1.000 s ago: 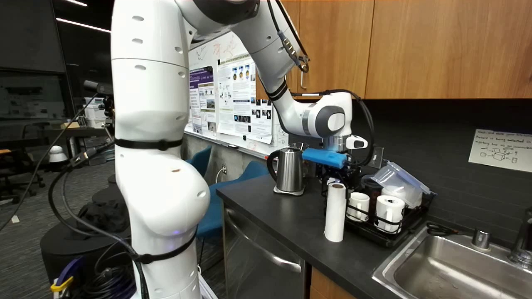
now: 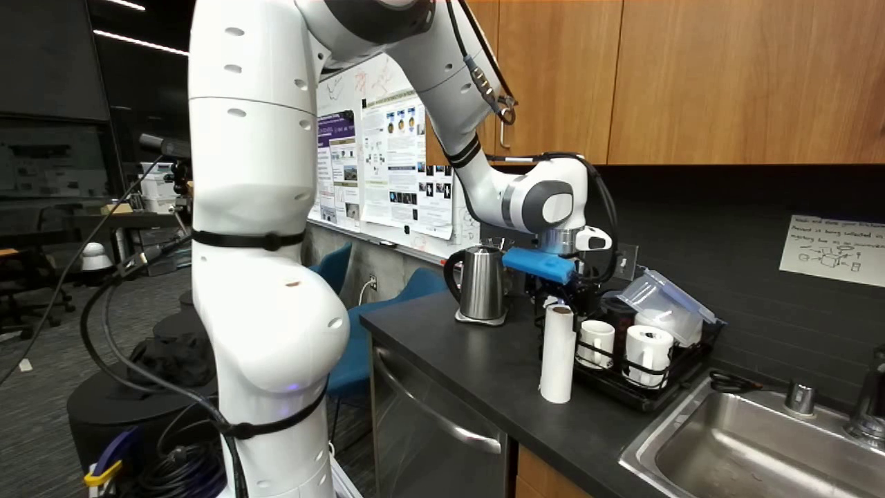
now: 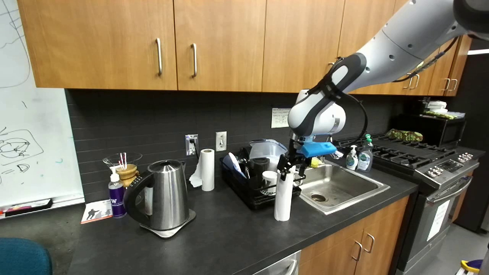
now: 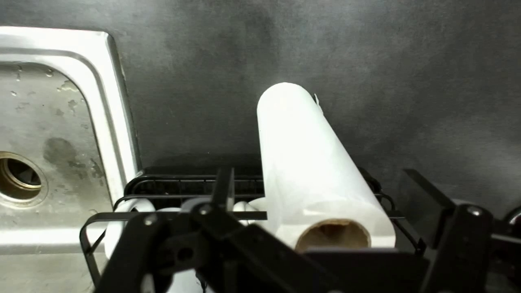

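Note:
A white paper towel roll (image 3: 284, 197) stands upright on the dark counter, in front of the black dish rack. My gripper is open and points down at the roll's top end. In the wrist view, the roll's upper part shows between the two spread fingers, with a gap on either side. The cardboard core opening (image 4: 337, 234) faces the camera, partly covered by the gripper's body. In exterior view 1 the roll's top hides part of the fingers, below the blue piece (image 2: 539, 265) on the wrist.
The dish rack (image 3: 250, 194) holds white mugs (image 2: 595, 342) and a clear tub (image 3: 268, 151), close behind the roll. A sink (image 3: 341, 183) lies to its right. A steel kettle (image 3: 167, 197) and another paper roll (image 3: 207, 169) stand left. Counter between kettle and roll is clear.
Hardly anything differs: the wrist and its blue piece sit a hair lower. The roll stands in the same spot.

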